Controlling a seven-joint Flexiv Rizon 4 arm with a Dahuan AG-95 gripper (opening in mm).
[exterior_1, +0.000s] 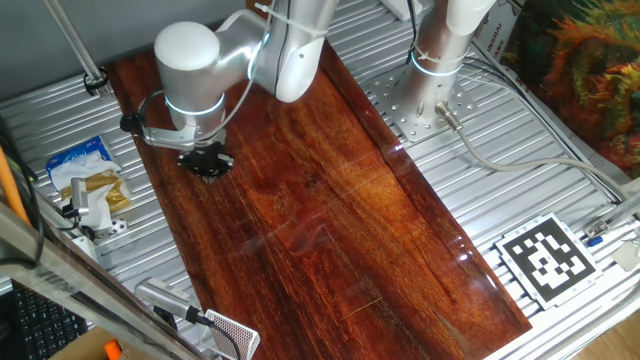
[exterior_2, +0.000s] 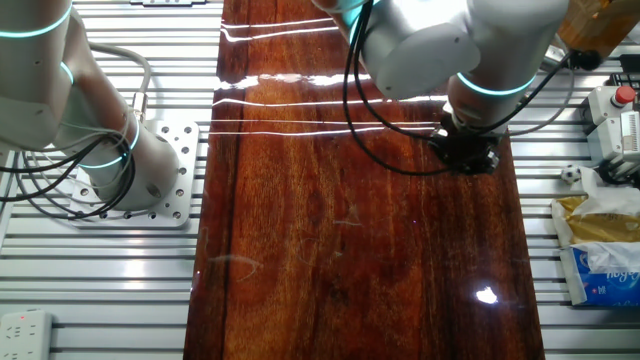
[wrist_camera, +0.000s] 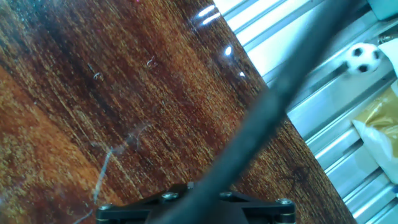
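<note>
My black gripper (exterior_1: 207, 160) hangs over the wooden board (exterior_1: 330, 230), close to its left edge in exterior view 1. In exterior view 2 the gripper (exterior_2: 470, 155) shows near the board's right edge, dark and blurred. Only the upper part of the gripper reaches into the bottom of the wrist view, and a dark cable (wrist_camera: 267, 118) crosses in front of it. Its fingertips are hidden, so whether the fingers are open or shut does not show. No object is seen between them, and the board surface below looks bare.
Beside the board lie a blue-and-white tissue pack (exterior_1: 80, 165) and a small soccer-patterned ball (wrist_camera: 362, 58). A perforated metal box (exterior_1: 232, 338) stands at the board's near-left corner. On the slatted table, a black-and-white marker (exterior_1: 547, 260) lies right of the board. Most of the board is clear.
</note>
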